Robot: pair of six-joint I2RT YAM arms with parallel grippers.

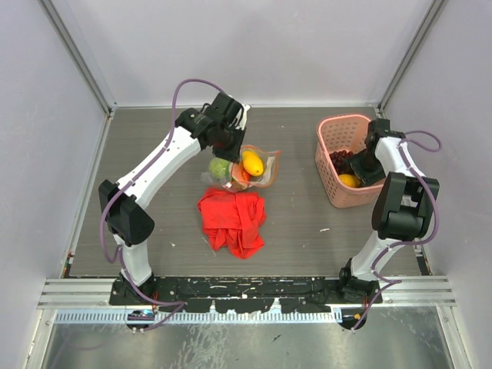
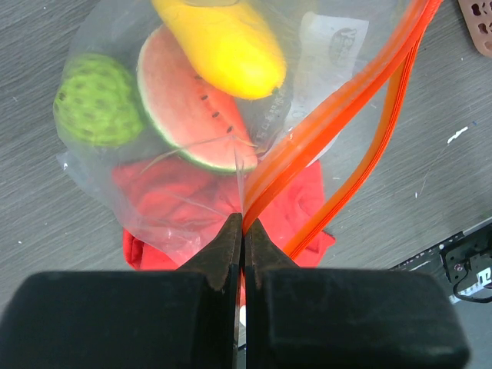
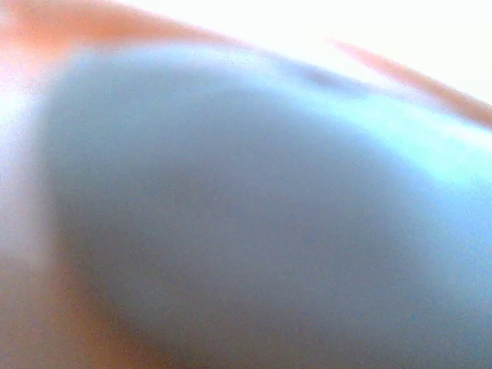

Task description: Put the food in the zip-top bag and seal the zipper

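Note:
A clear zip bag with orange zipper holds a green lumpy fruit, a watermelon slice and a yellow mango. My left gripper is shut on the bag's edge by the zipper. At right, my right gripper is down inside the pink basket among dark red grapes and a yellow fruit; what it grips is hidden, and the right wrist view shows only a blurred close surface.
A crumpled red cloth lies in front of the bag. Table space is clear between bag and basket and at the left. Walls enclose the table at back and sides.

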